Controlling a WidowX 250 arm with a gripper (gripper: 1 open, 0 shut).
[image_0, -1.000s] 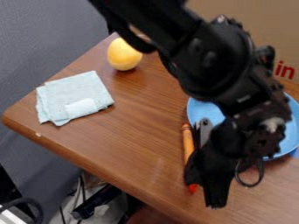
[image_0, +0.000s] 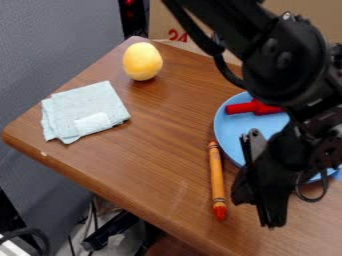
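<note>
My black gripper (image_0: 257, 200) hangs low over the right part of the wooden table, just right of an orange crayon (image_0: 217, 180) with a red tip. Behind it lies a blue plate (image_0: 230, 125) holding a red object (image_0: 251, 108), partly hidden by the arm. Whether the fingers are open or shut is unclear.
A yellow egg-shaped object (image_0: 143, 61) stands at the back left. A folded pale cloth (image_0: 83, 112) lies at the left edge. The middle of the table (image_0: 147, 160) is clear. A cardboard box is behind.
The arm and gripper have shifted right and slightly up, uncovering more of the crayon, the plate and the red object on it.
</note>
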